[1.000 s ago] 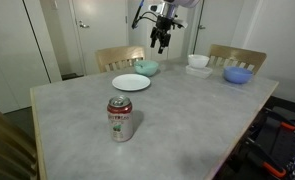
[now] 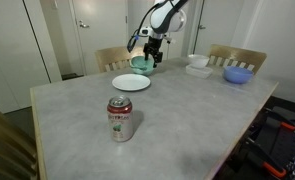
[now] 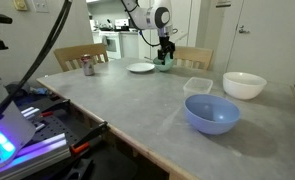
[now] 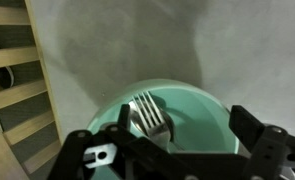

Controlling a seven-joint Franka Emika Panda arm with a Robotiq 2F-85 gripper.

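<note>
A mint-green bowl (image 2: 142,65) stands at the far end of the table; in the wrist view its rim (image 4: 167,84) fills the lower middle. Inside it lies a metal fork (image 4: 150,114), tines toward the top of that view. Over the bowl is my gripper, open, its dark fingers (image 4: 249,124) wide apart and nothing held between them. From the side, the gripper (image 3: 168,52) is low and close above the bowl (image 3: 164,66). Whether a fingertip touches the rim cannot be told.
A white plate (image 2: 131,82) lies near the bowl, and a soda can (image 2: 120,118) stands farther off. A clear container (image 3: 194,87), a blue bowl (image 3: 212,114) and a white bowl (image 3: 244,85) are elsewhere on the table. Chairs (image 3: 192,60) stand around it; mid-table is clear.
The arm has come down from well above the table to just over the green bowl, shifting slightly left in exterior view 1. The plate, can and other bowls have not moved.
</note>
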